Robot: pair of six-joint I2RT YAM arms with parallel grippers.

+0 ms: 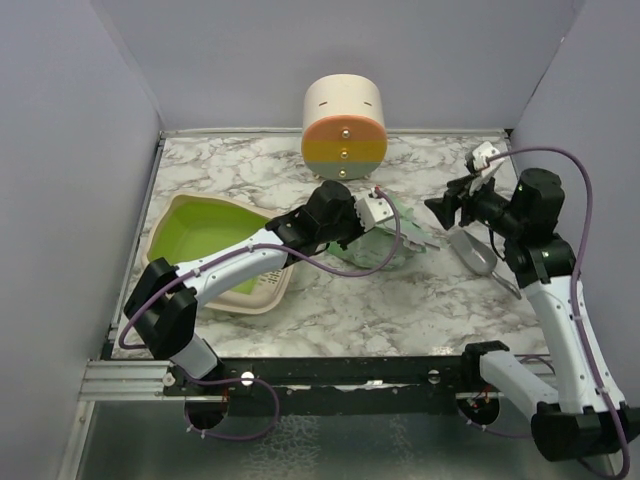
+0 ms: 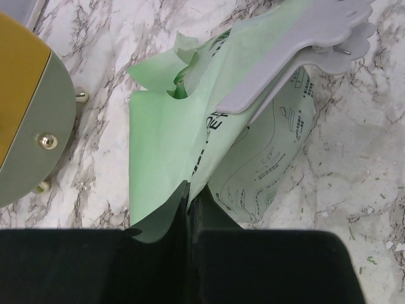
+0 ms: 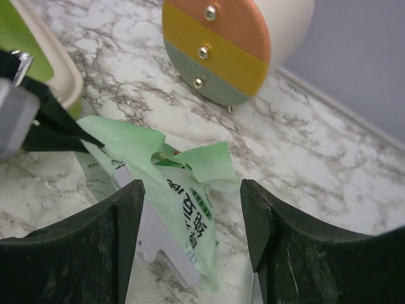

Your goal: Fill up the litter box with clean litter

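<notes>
A green litter bag [image 2: 158, 139] with printed text and a torn top lies on the marble table, a lilac clip [image 2: 266, 69] along its edge. My left gripper is shut on the bag's edge. My right gripper hangs part open above the bag's right, nothing visible between its fingers. A grey scoop [image 1: 478, 255] lies under the right arm. The litter box [image 1: 185, 240], cream with a green inside, sits at the left, partly behind the left arm.
A striped round-fronted container [image 1: 343, 135] stands at the back middle. Marble is bare at the front middle and back left. Walls bound the table at left, back and right.
</notes>
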